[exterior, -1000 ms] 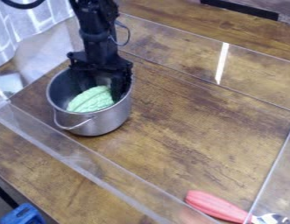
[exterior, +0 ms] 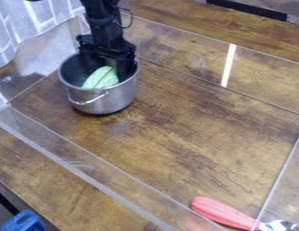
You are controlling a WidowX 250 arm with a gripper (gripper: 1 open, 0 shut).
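Note:
A steel pot [exterior: 106, 97] with a wire handle stands at the left of the wooden table, a pale green ribbed object [exterior: 101, 76] lying inside it. My black gripper [exterior: 106, 61] is at the pot's back rim, reaching down into its opening just behind the green object. I cannot tell whether its fingers are open or shut, or whether they touch that object.
Clear plastic walls [exterior: 163, 213] border the work area. A pink-handled utensil [exterior: 224, 213] lies at the front right, and a blue object [exterior: 25, 221] is at the lower left corner. The middle and right of the table are otherwise clear.
The pot, with the green object in it, has shifted slightly up the picture, toward the back, over the last second. My gripper and arm have moved a little the same way.

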